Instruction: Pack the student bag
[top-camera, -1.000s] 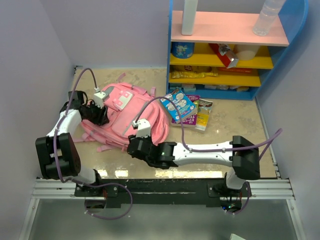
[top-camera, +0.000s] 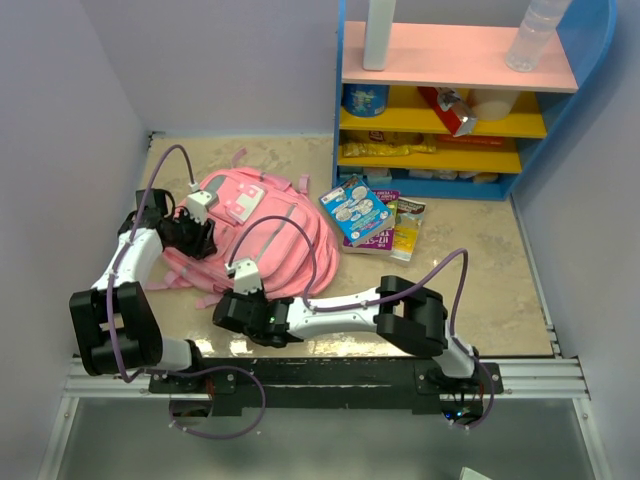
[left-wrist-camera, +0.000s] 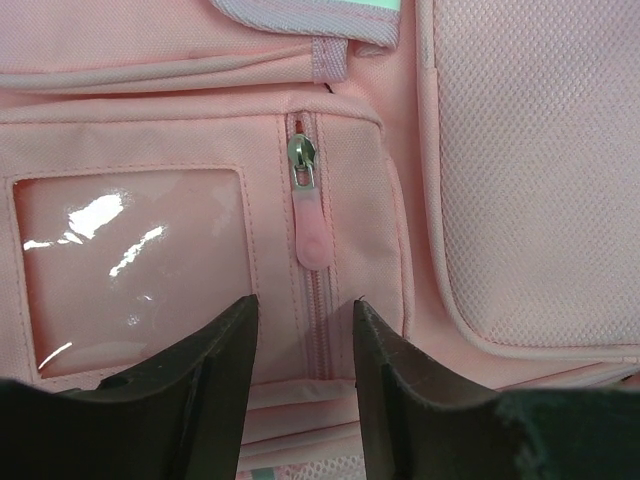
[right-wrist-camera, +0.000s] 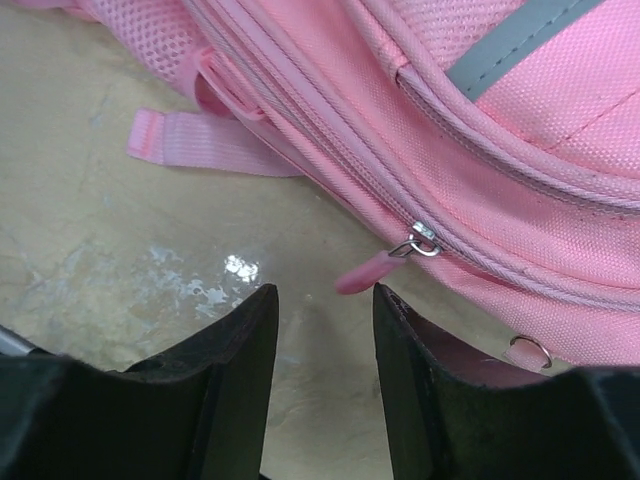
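The pink student bag (top-camera: 290, 215) lies flat on the left side of the table. Over its left part hangs my left gripper, part open with nothing between its fingers. Below it, in the left wrist view, are a clear-windowed pocket (left-wrist-camera: 130, 265) and a small zipper pull (left-wrist-camera: 312, 230). Near the bag's front edge is my right gripper, its fingers apart and empty. Just beyond its fingertips, a pink zipper pull (right-wrist-camera: 370, 272) sticks out from the bag's side zipper and touches neither finger.
Several books (top-camera: 358, 212) lie right of the bag, before a blue shelf unit (top-camera: 340, 130) with yellow shelves (top-camera: 400, 110). A clear bottle (top-camera: 535, 35) stands on its pink top. Table space at the right is bare.
My right arm has moved left and slightly toward the table's front edge, along the bag. The left arm has shifted only slightly. Bag and books look much the same.
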